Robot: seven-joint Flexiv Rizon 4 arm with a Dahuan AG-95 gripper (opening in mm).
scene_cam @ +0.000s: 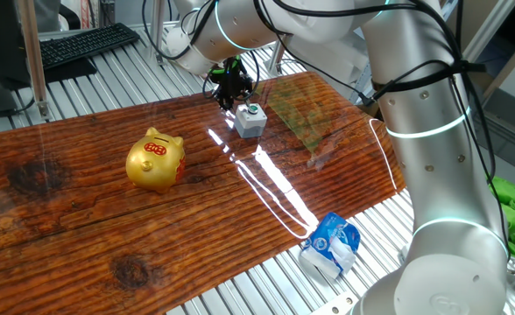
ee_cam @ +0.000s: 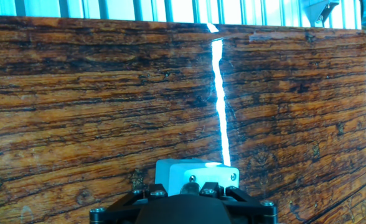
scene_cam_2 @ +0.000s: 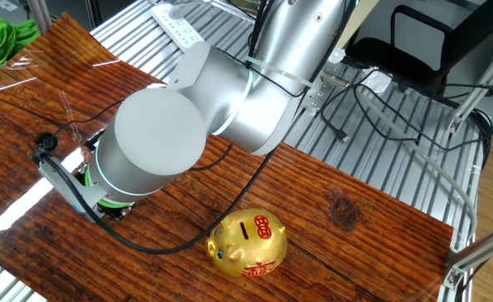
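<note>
A small white-grey box (scene_cam: 251, 122) with a green-topped round knob stands on the wooden tabletop, towards its back edge. My gripper is right at this box, low over the table. In the wrist view the pale box (ee_cam: 217, 175) shows just beyond the fingertips, its lower part covered by the gripper. A grey rounded piece appears in the gap between the fingers; whether they touch it cannot be made out. In exterior view 2 the arm hides the box. A gold piggy bank (scene_cam: 156, 161) with red markings stands upright, well apart from the gripper.
A blue-and-white packet (scene_cam: 332, 245) lies at the table's front edge. White streaks of glare run over the wood near it. A black cable (scene_cam_2: 167, 250) loops from the wrist close to the piggy bank (scene_cam_2: 248, 243). Bare wood surrounds the piggy bank.
</note>
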